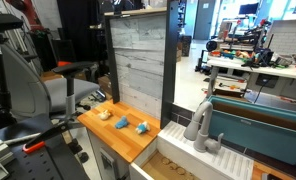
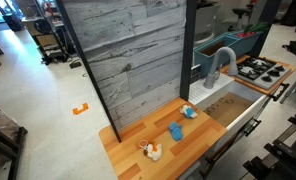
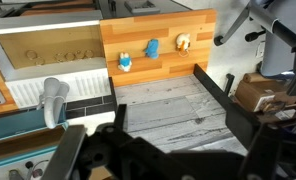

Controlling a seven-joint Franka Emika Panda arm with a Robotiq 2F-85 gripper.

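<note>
In the wrist view my gripper shows as dark shapes along the bottom, its two sides apart with a wide gap between them. Only the pale wood-grain panel shows in that gap. Three small objects lie on the wooden counter [image 2: 128, 155], away from the gripper: a blue one [image 2: 175, 131], a white-and-blue one [image 2: 188, 111], and a white one with orange-yellow parts [image 2: 150, 150]. From the wrist the same blue object [image 3: 152, 48] appears between the other two. The gripper cannot be made out clearly in the exterior views.
The upright panel [image 1: 138, 70] with its dark post stands behind the counter. Beside it are a white sink basin [image 1: 178, 165], a grey faucet [image 1: 200, 125] and a teal bin [image 1: 253, 125]. Bare wood surrounds the small objects.
</note>
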